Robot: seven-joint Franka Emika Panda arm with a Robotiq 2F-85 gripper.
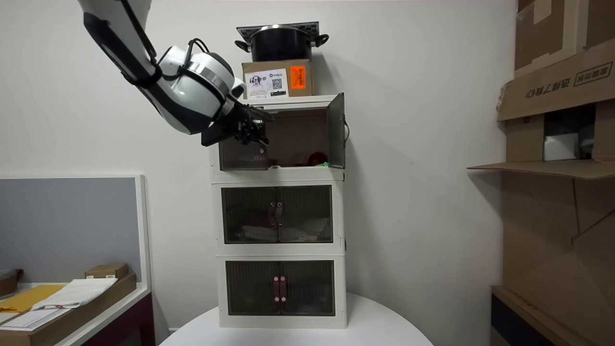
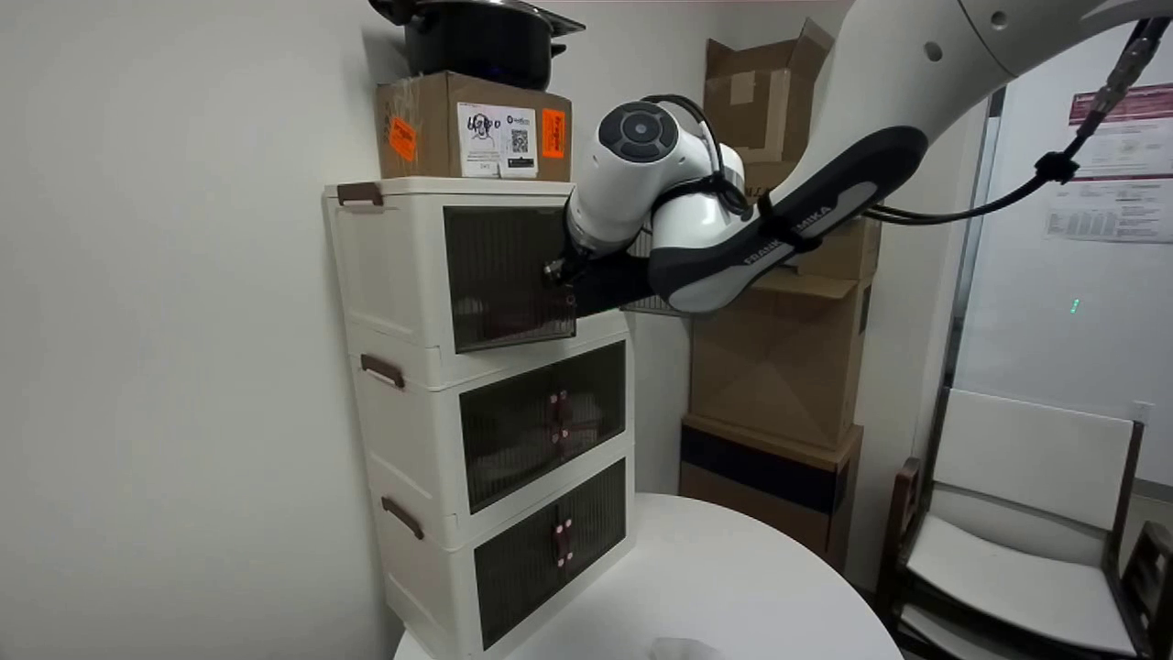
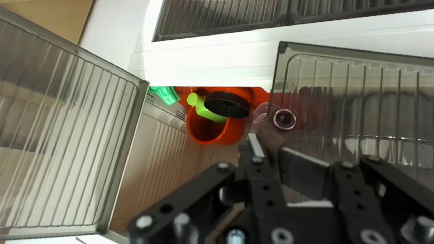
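Note:
The top cabinet's left door [image 1: 242, 156], a dark ribbed panel, stands partly open in exterior view 1; its right door [image 1: 337, 131] is swung wide. Turned over in the wrist view, that left door [image 3: 350, 105] appears on the right and the right door [image 3: 77, 126] on the left. My gripper is shut on the left door's brownish handle [image 3: 271, 137], which sits between the fingers, partly hidden by them. In exterior view 1 the gripper [image 1: 260, 133] is at this door's free edge. Exterior view 2 hides the fingertips behind the arm and door.
Inside the top compartment are a red cup [image 3: 211, 130], a green item [image 3: 164, 94] and other small things. A cardboard box [image 1: 305, 78] carrying a black pot [image 1: 281, 45] sits on the cabinet. Both lower cabinets' doors [image 1: 276, 214] are closed. Cardboard boxes [image 1: 553, 230] stand far right.

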